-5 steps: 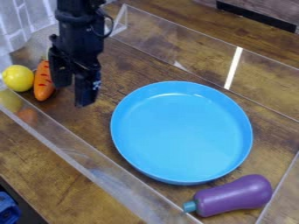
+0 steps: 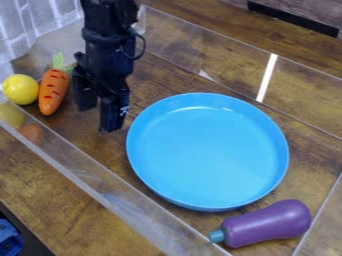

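My black gripper point(image 2: 99, 106) hangs open over the wooden surface at the upper left, beside an orange toy carrot point(image 2: 54, 92) with a green top. A yellow round toy point(image 2: 20, 88), perhaps a lemon, lies left of the carrot. A large blue plate point(image 2: 207, 150) sits right of the gripper. A purple toy eggplant point(image 2: 267, 222) lies at the lower right. Whether anything small is between the fingers is hard to make out.
A clear tray wall point(image 2: 107, 190) runs diagonally along the lower left, with a blue object point(image 2: 8, 240) beyond it in the corner. Bare wood lies behind the plate.
The gripper has shifted slightly to the right over the last second. The plate and toys look unmoved.
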